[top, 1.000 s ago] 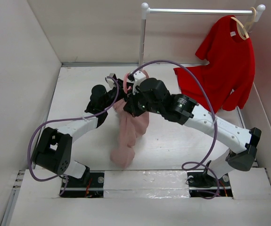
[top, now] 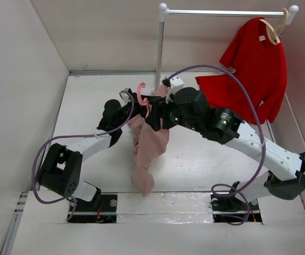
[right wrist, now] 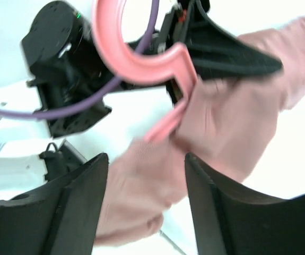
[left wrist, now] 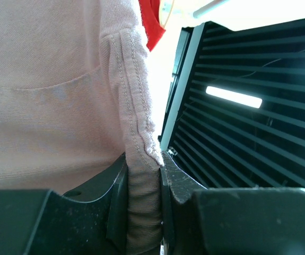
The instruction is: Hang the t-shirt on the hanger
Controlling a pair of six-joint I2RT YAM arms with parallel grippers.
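Note:
The pink t-shirt (top: 149,151) hangs down over the table. My left gripper (top: 139,101) is shut on it; in the left wrist view a pink seamed fold (left wrist: 141,207) runs between the fingers. A pink hanger (right wrist: 118,53) stands up out of the cloth, its hook upward, beside the left gripper. My right gripper (top: 160,118) is just to the right of the hanger; in the right wrist view its fingers (right wrist: 78,207) are apart with nothing clearly held, the cloth beyond them.
A rail (top: 218,13) stands at the back, with a red shirt (top: 255,64) on a wooden hanger at its right and red cloth below. The table (top: 78,101) is clear at the left.
My right gripper and arm have moved right and toward the front, uncovering more of the pink hanger. The lower end of the pink cloth has shifted slightly.

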